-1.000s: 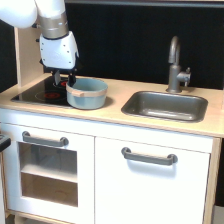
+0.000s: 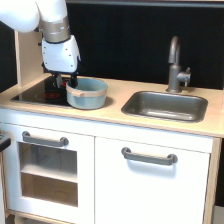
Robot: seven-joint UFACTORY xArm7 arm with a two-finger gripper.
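A blue-grey pot (image 2: 90,101) stands on the counter, close to the right side of the dark stove top (image 2: 36,94). A small pinkish-orange patch shows along its left side; what it is cannot be made out. My gripper (image 2: 67,81) points down from the upper left, its dark fingers at the pot's left rim. Whether they touch the rim, or have anything between them, is too small and dark to tell.
To the right, a metal sink (image 2: 165,106) is set into the wooden counter (image 2: 120,93), with a dark faucet (image 2: 176,70) behind it. Bare counter lies between pot and sink. Below are white cabinet doors with grey handles.
My gripper has shifted slightly right and down, nearer the pot's left rim. The pot appears to stand in the same place.
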